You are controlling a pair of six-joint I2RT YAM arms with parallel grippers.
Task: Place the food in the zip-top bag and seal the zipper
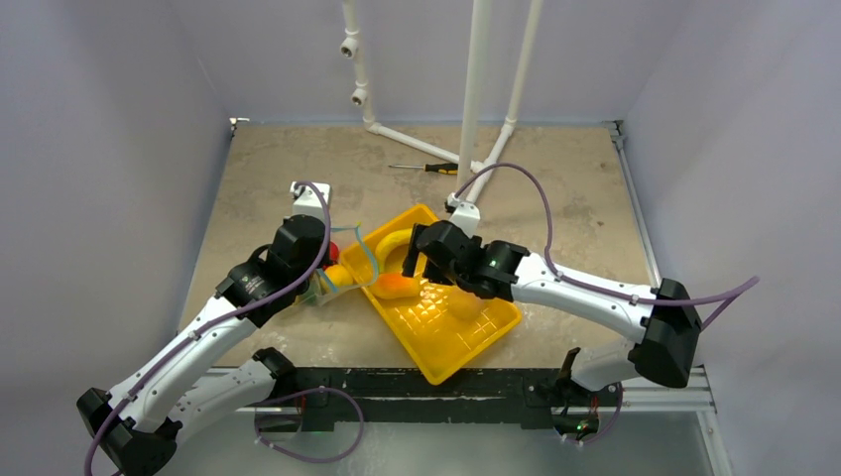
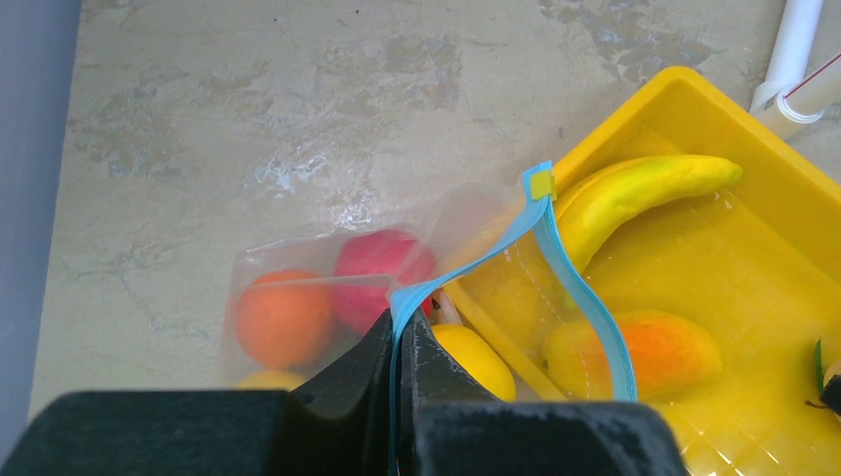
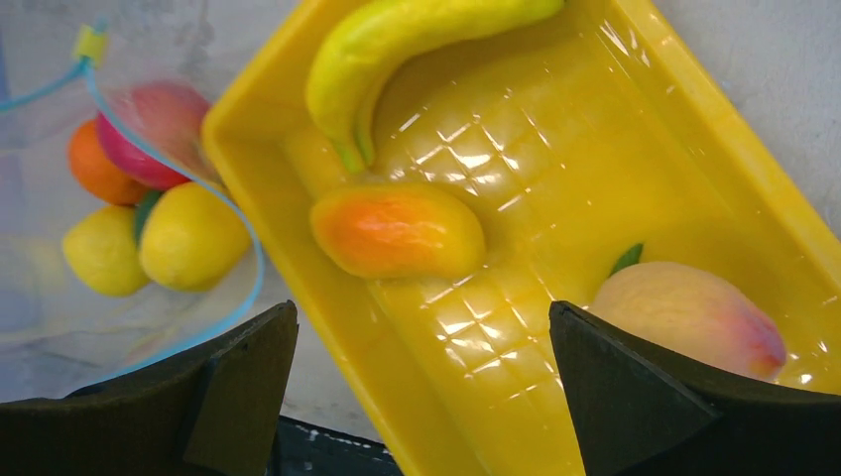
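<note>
A clear zip top bag with a blue zipper (image 2: 585,288) lies with its mouth gaping toward the yellow tray (image 1: 436,367). Inside it are an orange (image 2: 285,319), a red fruit (image 3: 164,124) and yellow fruits such as a lemon (image 3: 194,236). My left gripper is shut on the bag's blue rim. In the tray lie a banana (image 3: 417,50), a mango (image 3: 399,230) and a peach (image 3: 689,312). Over the tray, my right gripper stands open, its fingers wide apart, with the mango ahead of the gap and the peach beyond one finger.
White pipes (image 1: 426,146) rise behind the tray, close to the right arm. A screwdriver (image 1: 436,168) lies at the back. Bare table (image 1: 575,218) shows to the right of the tray.
</note>
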